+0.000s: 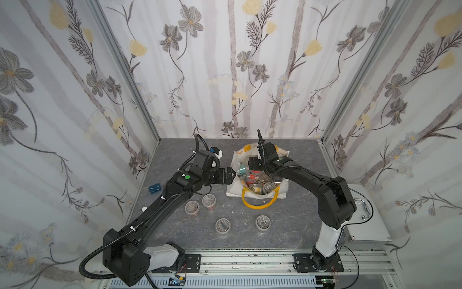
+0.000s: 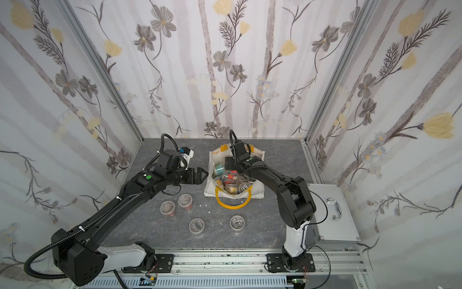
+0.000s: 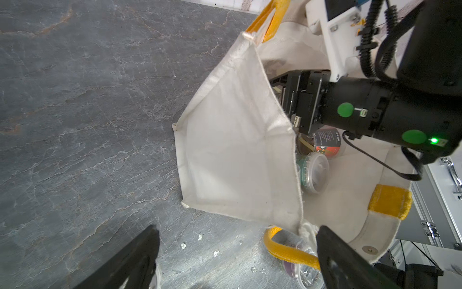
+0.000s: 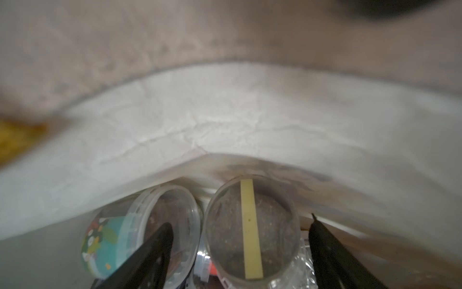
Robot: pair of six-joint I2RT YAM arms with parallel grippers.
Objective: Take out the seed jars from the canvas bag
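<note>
The canvas bag [image 1: 235, 190] with yellow handles stands open on the table, several seed jars inside. My right gripper is down inside it, open around a clear jar [image 4: 269, 221] with a yellow strip on top; whether it touches is unclear. A teal-labelled jar [image 4: 110, 240] lies on its side beside that one. My left gripper stands open at the bag's left side, nothing between its fingers. Several jars stand out on the table, such as one [image 1: 222, 226] at the front.
A small blue object [image 1: 154, 188] lies at the left edge. A metal box [image 2: 332, 216] sits at the right. The table's back left is clear.
</note>
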